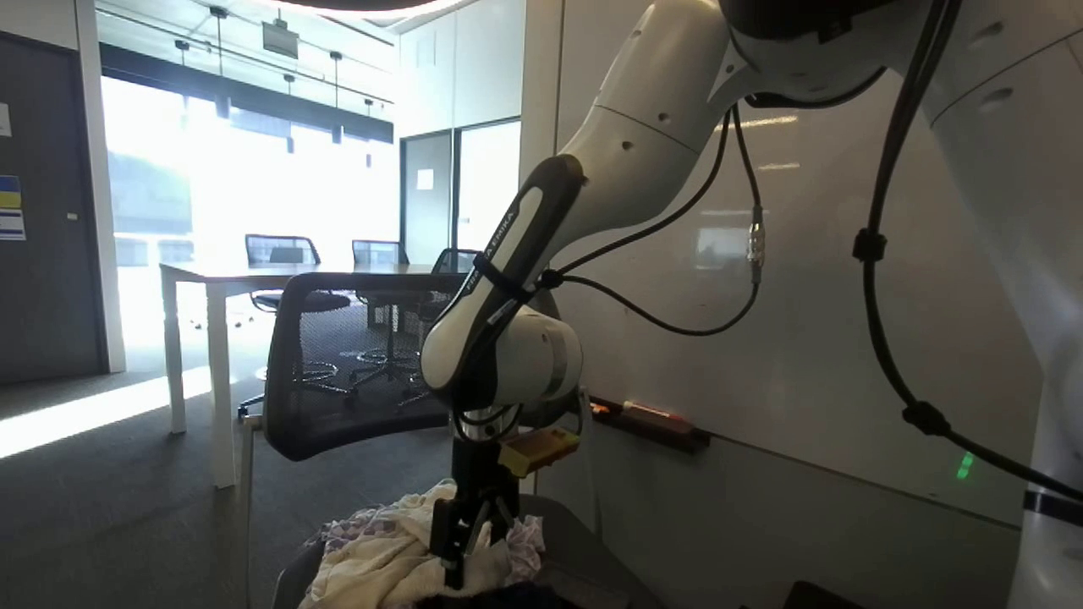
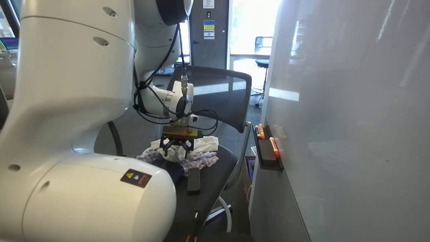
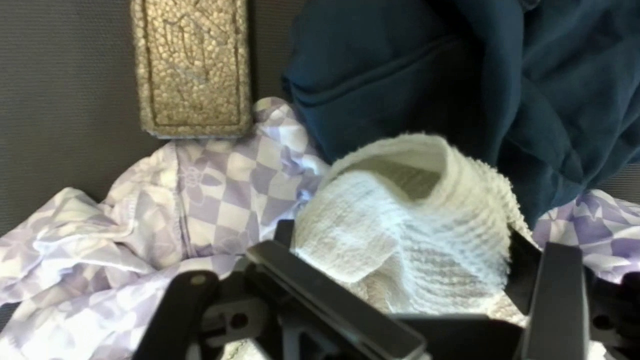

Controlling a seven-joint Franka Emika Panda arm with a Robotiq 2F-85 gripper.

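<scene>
A cream towel lies crumpled over a purple-and-white checked cloth on the seat of a dark chair. My gripper is open, pointing down, its fingers on either side of a raised fold of the towel. In exterior view 1 the gripper reaches down into the heap, with one black finger in front of the cream towel. Dark navy fabric is bunched against the towel in the wrist view. Whether the fingertips touch the cloth beneath, I cannot tell.
A dark eraser-like block lies on the chair seat beside the cloths. The mesh chair back rises behind the heap. A whiteboard with a marker tray stands to one side.
</scene>
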